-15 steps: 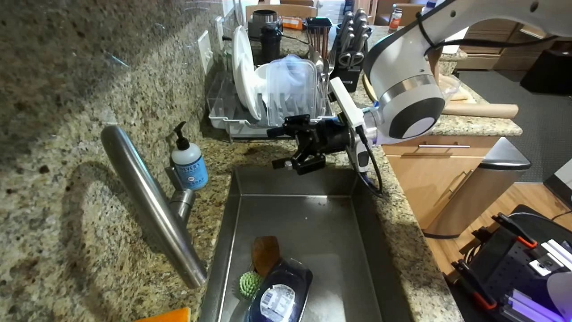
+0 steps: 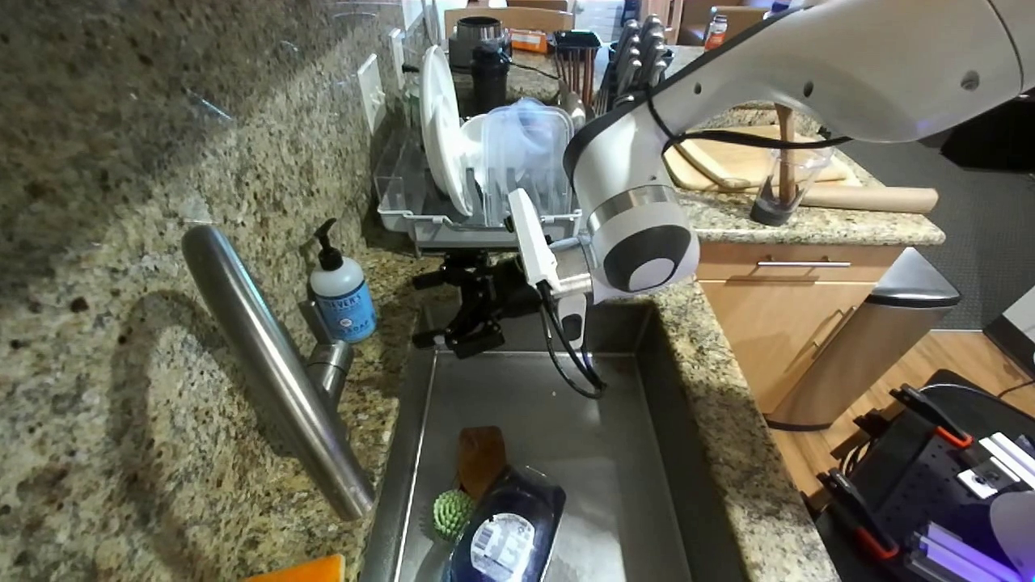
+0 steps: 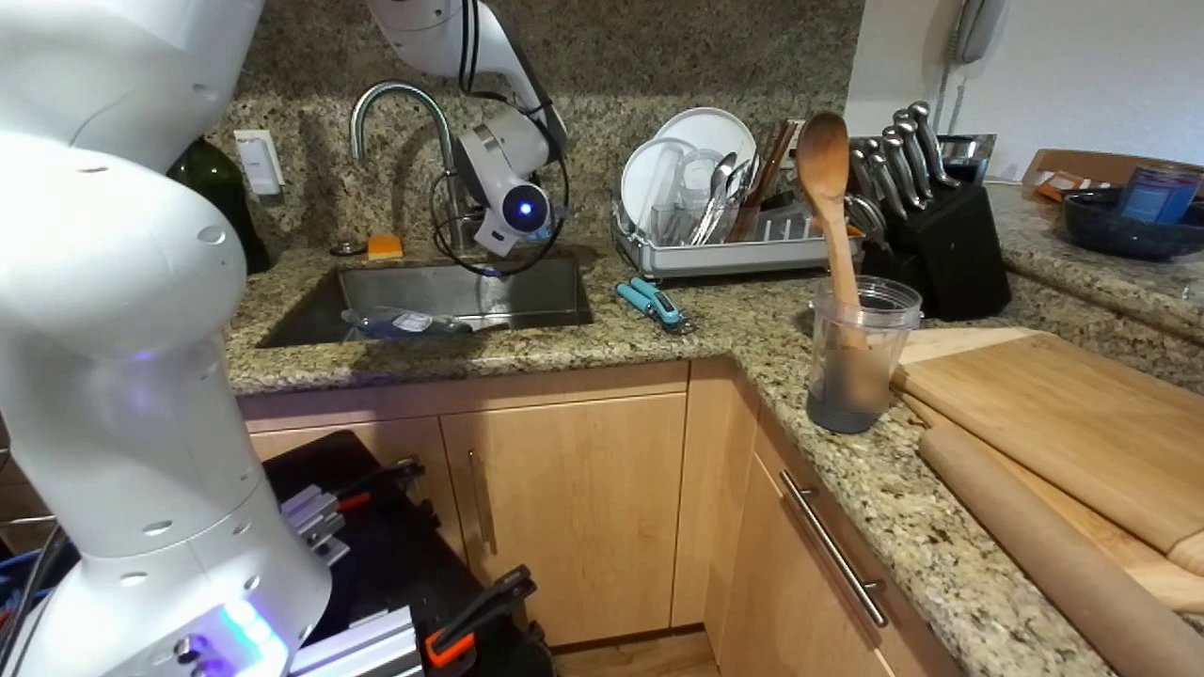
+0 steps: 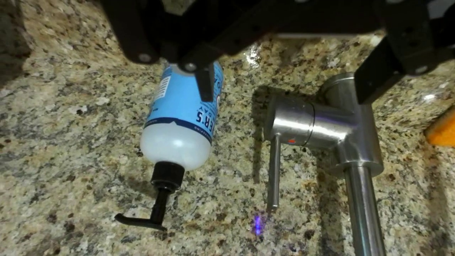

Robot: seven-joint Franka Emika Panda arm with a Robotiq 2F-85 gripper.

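Note:
The soap bottle (image 2: 344, 297) with a blue label and black pump stands upright on the counter behind the sink. My gripper (image 2: 424, 310) is open above the sink's far end, fingers pointing toward that bottle, with a gap between them. In the wrist view, which looks inverted, the bottle (image 4: 181, 119) lies behind one fingertip of the gripper. The steel faucet base (image 4: 341, 128) and its lever appear between the fingers and behind the other fingertip. Nothing is held.
The faucet spout (image 2: 276, 369) arches over the sink's near side. In the sink (image 2: 592, 436) lie a dark bottle (image 2: 509, 533), a green scrubber (image 2: 452, 513) and a wooden utensil (image 2: 480, 456). A dish rack (image 2: 456, 231) stands at the sink's far end; an orange sponge (image 3: 385, 247) sits near the faucet.
My arm has moved left in exterior view 1 and somewhat nearer the camera, bringing the gripper closer to the soap bottle. The gripper stays open; the bottle and sink items have not moved.

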